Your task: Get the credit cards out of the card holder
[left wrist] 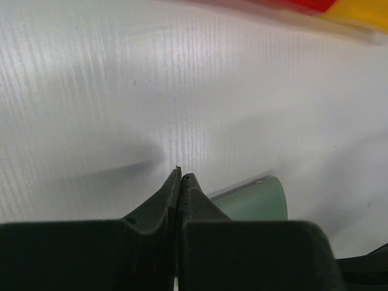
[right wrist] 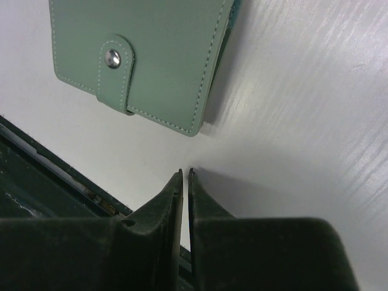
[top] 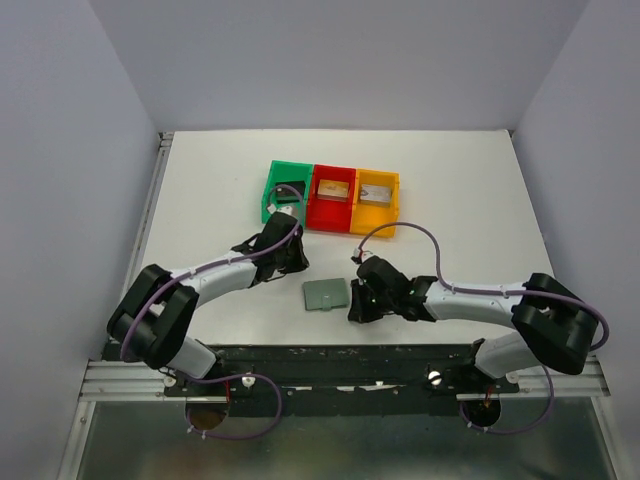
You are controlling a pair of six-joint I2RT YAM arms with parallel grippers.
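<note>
The card holder (top: 325, 295), green with stitched edges, lies flat on the white table. In the right wrist view its strap is snapped closed by a metal button (right wrist: 113, 59). My left gripper is shut beyond the holder's far left corner; the holder's edge (left wrist: 264, 203) shows past its fingers. Near the front right corner of the holder, my right gripper is shut too, apart from it in that view. Nothing shows between either pair of fingers. No credit cards can be made out; any inside are hidden by the cover.
Behind the holder stand three joined bins: green (top: 270, 185), red (top: 330, 218) and yellow (top: 376, 219). Each has a flat item in its bottom. The table's front edge (top: 400, 346) runs close in front of the holder. Both sides of the table have bare room.
</note>
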